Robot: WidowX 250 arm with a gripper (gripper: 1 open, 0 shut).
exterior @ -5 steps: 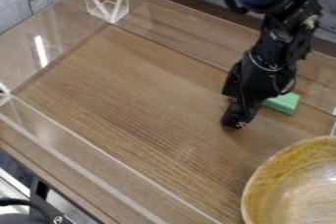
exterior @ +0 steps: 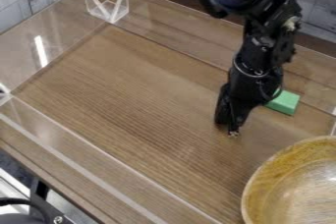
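My black gripper point(exterior: 231, 120) is low over the wooden table point(exterior: 118, 100), right of its middle, with its fingers shut; I see nothing between them. A green block point(exterior: 282, 101) lies just to the right, partly behind the gripper. A large yellow bowl point(exterior: 292, 184) sits at the front right corner, in front of the gripper.
A clear plastic holder point(exterior: 106, 2) stands at the back left. The left and middle of the table are bare. The table's left edge and the wall at the back bound the space.
The arm and gripper have shifted a little to the left, and the wrist stands more upright. The green block and bowl look unmoved.
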